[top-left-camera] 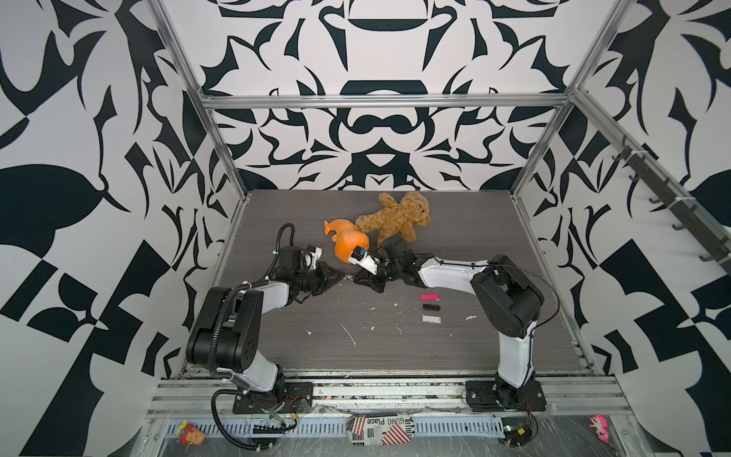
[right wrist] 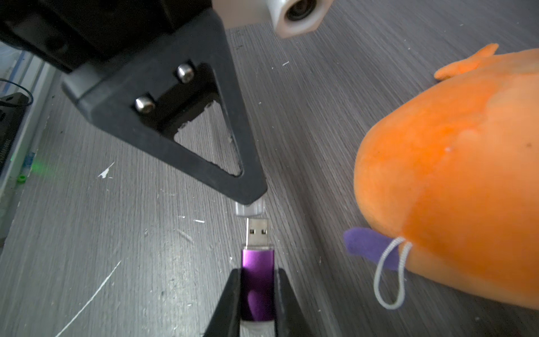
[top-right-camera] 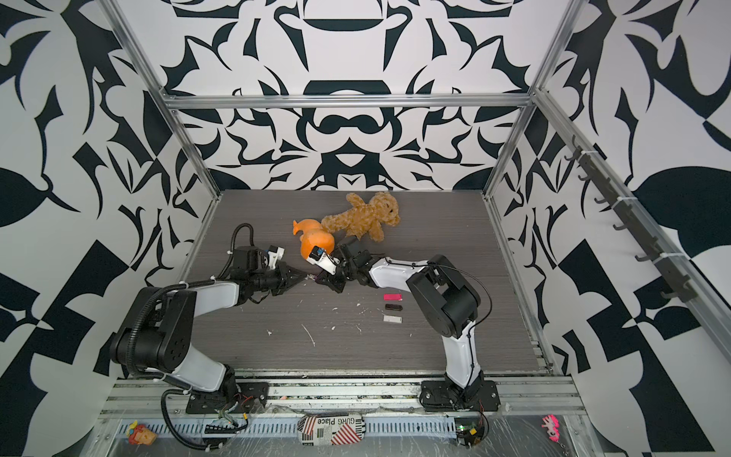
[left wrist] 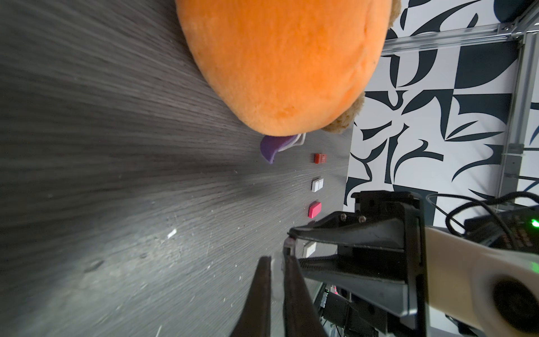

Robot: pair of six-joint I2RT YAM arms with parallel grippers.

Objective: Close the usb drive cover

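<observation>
A purple USB drive (right wrist: pixel 258 286) is held in my right gripper, shut around its body. Its bare metal plug (right wrist: pixel 257 232) points at the left gripper. The small clear cover (right wrist: pixel 249 209) sticks out from the tip of my left gripper, whose fingers are shut on it. A narrow gap separates cover and plug, and the cover looks slightly left of the plug's line in the right wrist view. Both grippers face each other tip to tip above the table in the top left view; the drive is tiny there.
An orange plush toy (top-left-camera: pixel 351 242) lies just behind the grippers, with a brown teddy bear (top-left-camera: pixel 397 215) beyond it. Pink (top-left-camera: pixel 429 296), black (top-left-camera: pixel 431 307) and white (top-left-camera: pixel 431 319) small blocks lie to the right. The front of the table is free apart from white scraps.
</observation>
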